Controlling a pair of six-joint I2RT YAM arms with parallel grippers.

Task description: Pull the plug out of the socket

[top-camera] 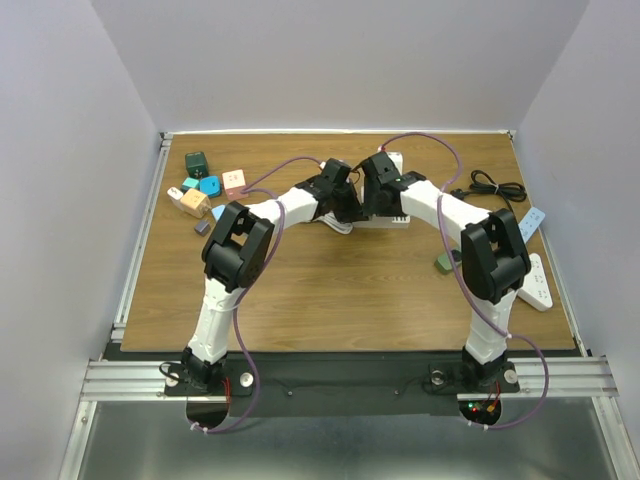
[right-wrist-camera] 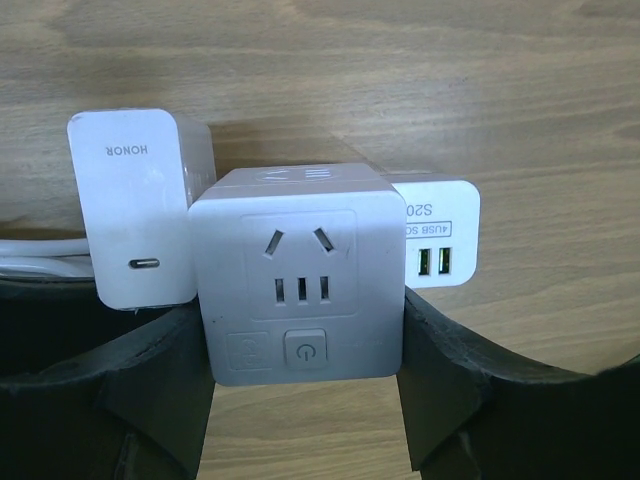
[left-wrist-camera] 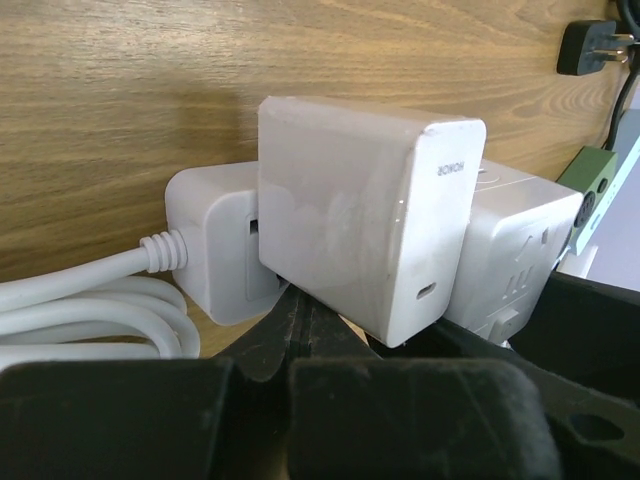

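Observation:
The plug, a white HONOR charger (left-wrist-camera: 335, 190), stands against the side of the white cube socket (left-wrist-camera: 515, 235) in the left wrist view. Its prongs do not show. In the right wrist view the charger (right-wrist-camera: 125, 205) is left of the socket (right-wrist-camera: 300, 230), close up to it. My right gripper is shut on the socket, one finger on each side. My left gripper is shut, its tips under the charger's lower edge between charger and cable block; nothing shows between them. From the top both grippers crowd together and hide most of the plug.
A white cable block (left-wrist-camera: 212, 235) with coiled cable (left-wrist-camera: 110, 310) lies left of the charger. A USB end (right-wrist-camera: 435, 235) juts out right of the socket. Blocks (top-camera: 195, 202) sit far left; a black cable (top-camera: 497, 188) and power strip (top-camera: 535, 283) lie right. The front table is clear.

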